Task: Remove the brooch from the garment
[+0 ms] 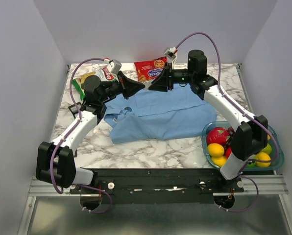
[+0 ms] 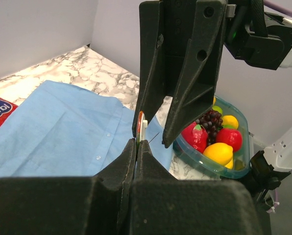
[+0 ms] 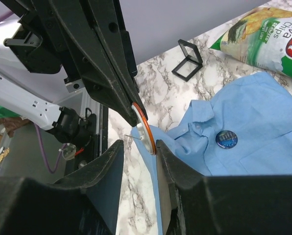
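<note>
The brooch (image 2: 140,128), a thin round badge with an orange edge, is in the air above the light-blue garment (image 1: 170,120). My left gripper is shut on its edge. In the right wrist view the pin of the brooch (image 3: 146,129) stands out unfastened towards the left. My right gripper is part open, its fingers on either side of the brooch's near edge. One of them lies close against the orange face; whether it touches is hard to tell. A second, dark round badge (image 3: 227,139) is on the garment.
A red sweets bag (image 1: 148,68) and a chips bag (image 3: 266,41) lie at the back. A small black frame (image 3: 187,61) stands on the left side of the table. The fruit basket (image 1: 278,164) is at the front right. Bare marble shows in front of the garment.
</note>
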